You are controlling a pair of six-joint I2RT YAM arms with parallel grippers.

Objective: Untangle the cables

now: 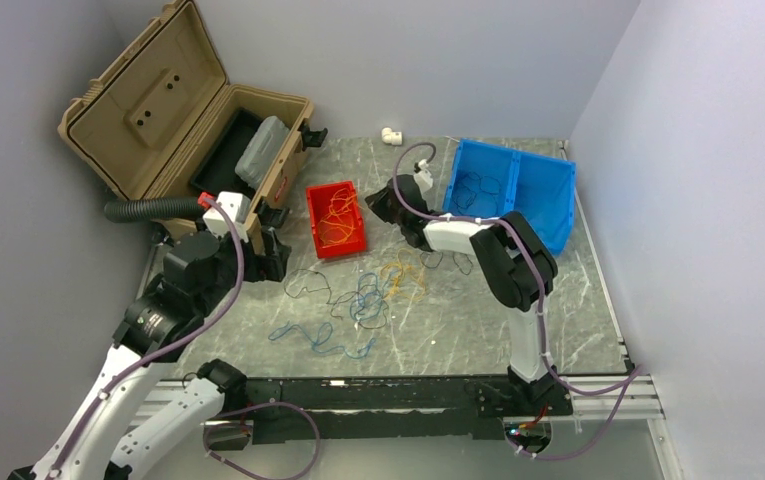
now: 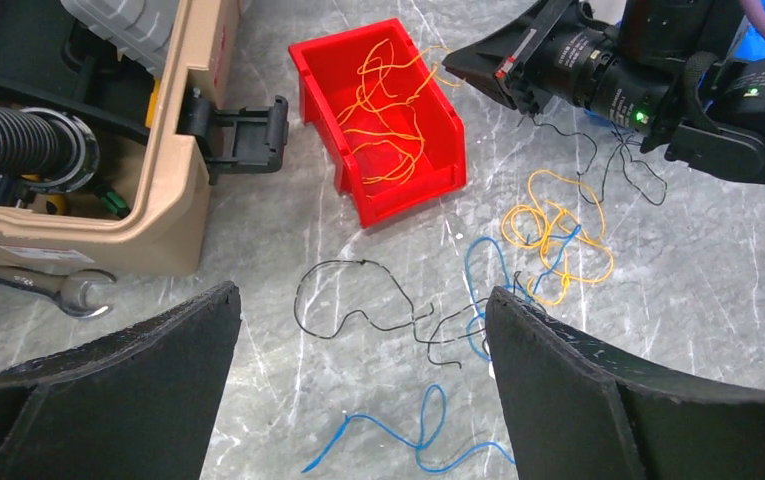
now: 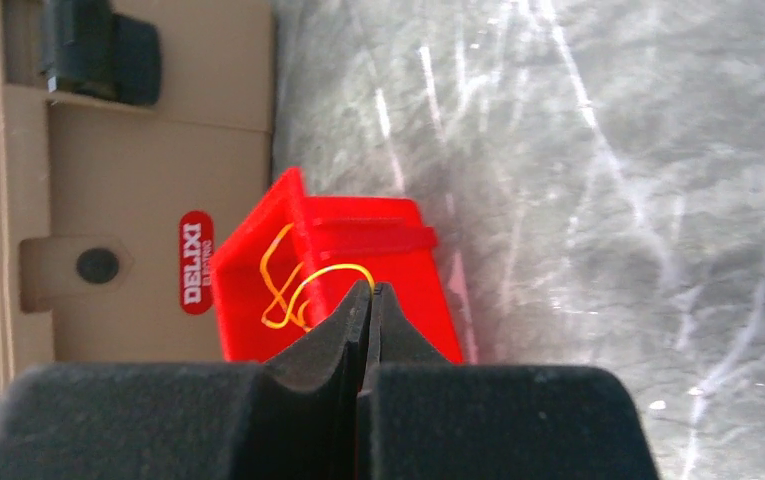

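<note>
A yellow cable [image 2: 398, 130] lies in the red bin [image 2: 303, 75], part of it passing over the bin's right rim. At that rim my right gripper is shut. The yellow strand meets its fingertips in the right wrist view; whether it is pinched or lies behind them I cannot tell. On the table a second yellow cable [image 2: 558, 215], a blue cable [image 2: 473, 265] and a black cable [image 2: 393, 275] overlap. Another blue cable [image 1: 318, 340] lies apart, nearer the front. My left gripper stands open at the table's left, nothing between its fingers.
The blue two-part box [image 1: 543, 190] at the back right has a dark cable in its left compartment. A further black cable [image 2: 623, 150] lies below my right arm. The open tan case [image 1: 298, 110] fills the back left. The front right of the table is bare.
</note>
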